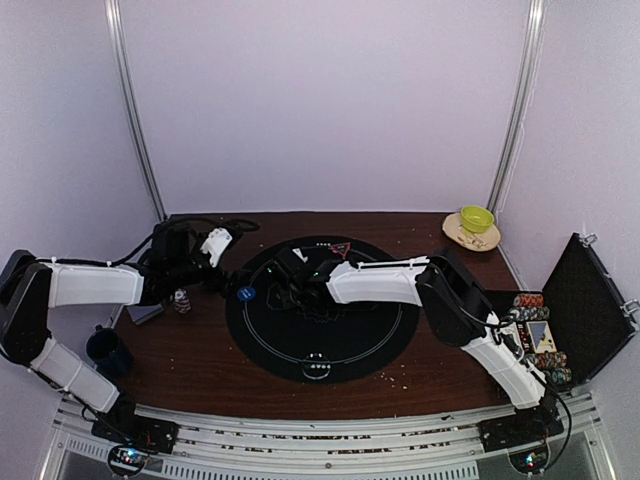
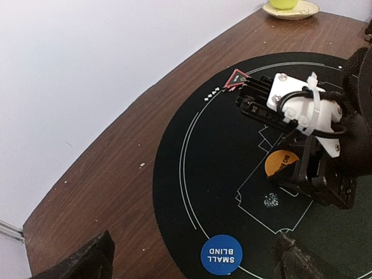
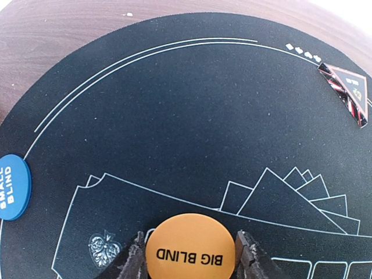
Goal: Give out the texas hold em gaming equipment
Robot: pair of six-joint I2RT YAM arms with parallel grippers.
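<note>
An orange "BIG BLIND" button is pinched in my right gripper, which is shut on it above the black mat (image 1: 330, 355); the left wrist view shows the same orange disc (image 2: 281, 163) beneath the right arm. Lying flat at the mat's left edge is the blue "SMALL BLIND" button (image 1: 246, 293), also seen at the left of the right wrist view. My left gripper stands open just left of that blue button, nothing between its fingers. From above, the right arm hides the orange button.
A red-and-black triangular piece (image 3: 347, 87) lies at the mat's far edge. On the right sits an open case (image 1: 600, 310) with chips and cards. A plate (image 1: 471, 240) with a green bowl (image 1: 477, 217) is at the back right, a dark mug (image 1: 108, 350) at the left.
</note>
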